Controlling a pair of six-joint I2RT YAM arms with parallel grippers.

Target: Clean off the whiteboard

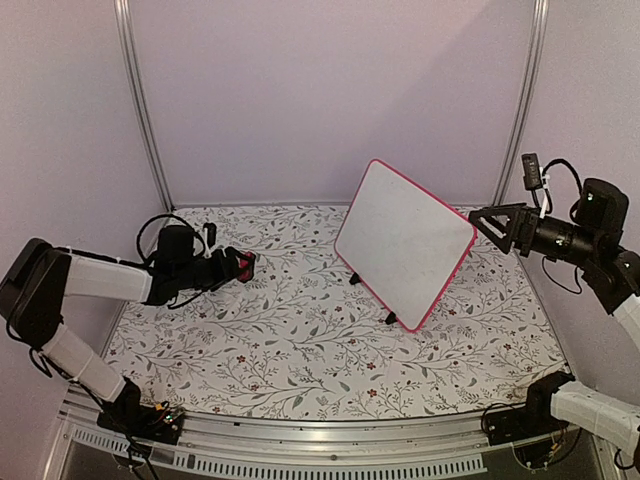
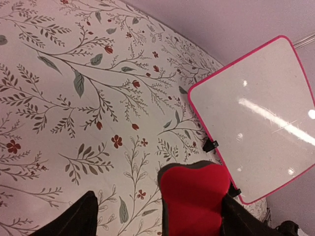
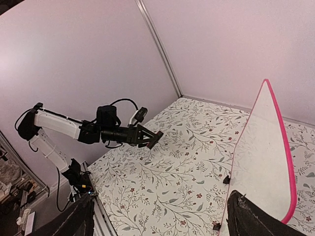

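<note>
The pink-rimmed whiteboard point(image 1: 405, 240) stands tilted on black feet at the right of the patterned table, its face plain white in the top view. My left gripper point(image 1: 232, 264) is at the table's left, raised, with a red-and-dark eraser point(image 2: 192, 196) at its fingertips; in the left wrist view the eraser sits by the right finger, apart from the left one, though whether it is gripped is unclear. My right gripper point(image 1: 500, 225) is open and empty near the board's upper right corner.
The middle and front of the table point(image 1: 280, 360) are clear. Walls enclose the back and sides, and a metal rail runs along the front edge.
</note>
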